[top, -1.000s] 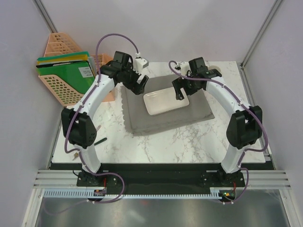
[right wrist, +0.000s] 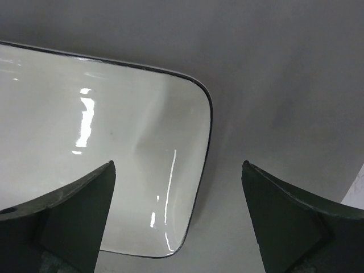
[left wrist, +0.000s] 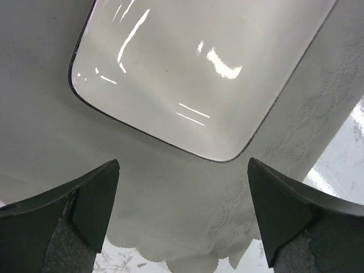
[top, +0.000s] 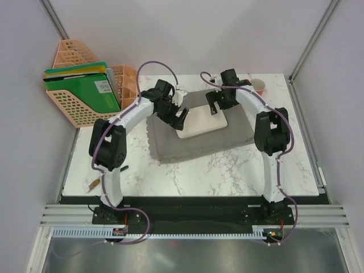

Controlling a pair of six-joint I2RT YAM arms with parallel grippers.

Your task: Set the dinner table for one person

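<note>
A white rectangular plate (top: 200, 124) with a thin dark edge lies on the grey cloth mat (top: 170, 149), slightly turned. At its left end is my left gripper (top: 180, 118), open; in the left wrist view, the plate's (left wrist: 187, 74) near edge shows just ahead of the fingertips, with mat between them. Over the other end, my right gripper (top: 212, 107) also stands open. The right wrist view has one of its fingers over the plate (right wrist: 148, 131) and the other over the mat (right wrist: 296, 102), with the plate's end edge running between them. Neither gripper holds anything.
An orange-red cup with a pale inside stands at the back right, partly behind the right arm. An orange crate (top: 126, 82) with green folders (top: 85, 91) fills the back left. Thin utensils, one wooden-looking (top: 94, 184), lie front left near the left arm. The front middle is clear.
My left gripper has moved right and toward the front, to the plate's left end. The right gripper has shifted slightly left, its arm drawing inward. The plate and mat have not moved.
</note>
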